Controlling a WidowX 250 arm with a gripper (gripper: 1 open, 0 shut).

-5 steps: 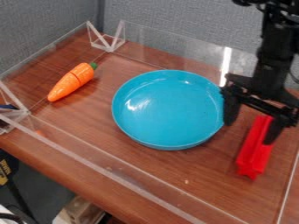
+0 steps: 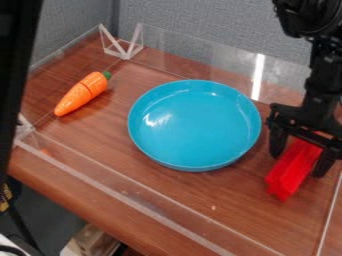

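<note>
My black gripper [image 2: 298, 142] reaches down at the right of the table over a red block [image 2: 287, 175], its fingers straddling the block's upper part. Whether the fingers are shut on it is hard to tell. The block lies on the wood to the right of a round blue plate [image 2: 194, 124]. An orange toy carrot [image 2: 80, 94] with a green top lies at the left of the table.
The wooden table [image 2: 160, 210] has clear side barriers, with white corner brackets [image 2: 120, 45] at the back left. Bare wood lies in front of the plate and between carrot and plate.
The arm has moved right and down onto the red block. The block's near end sits slightly higher in view than before.
</note>
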